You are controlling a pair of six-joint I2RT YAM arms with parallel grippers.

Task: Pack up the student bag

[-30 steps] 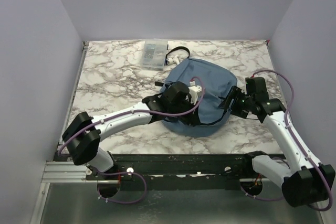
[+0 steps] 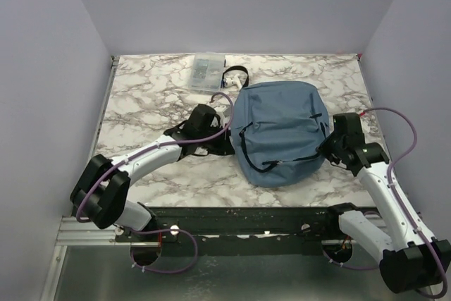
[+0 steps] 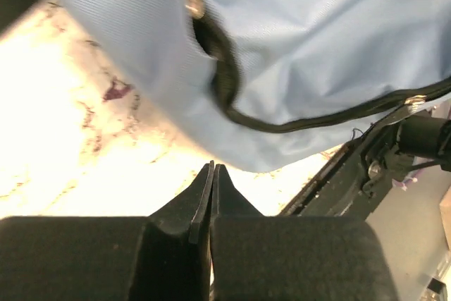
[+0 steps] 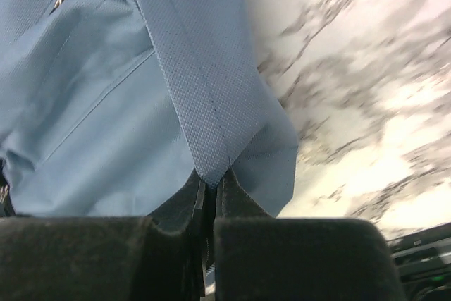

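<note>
The blue-grey fabric bag [image 2: 278,121] lies on the marble table with black zippers along it. My left gripper [image 2: 225,142] is at the bag's left side, shut with nothing between its fingers; in the left wrist view its tips [image 3: 215,168] sit over bare marble just below the bag's zipped edge. My right gripper [image 2: 325,147] is at the bag's right edge; in the right wrist view it [image 4: 211,182] is shut on a folded strip of the bag's fabric.
A clear plastic case [image 2: 206,70] lies at the back, beside a black looped strap [image 2: 243,70] and small white items. The table [image 2: 141,89] is bare at the left and back right.
My left gripper has drawn back leftward from the bag's front middle, uncovering the zipper. My right gripper has shifted slightly right, and the bag's right side is spread outward.
</note>
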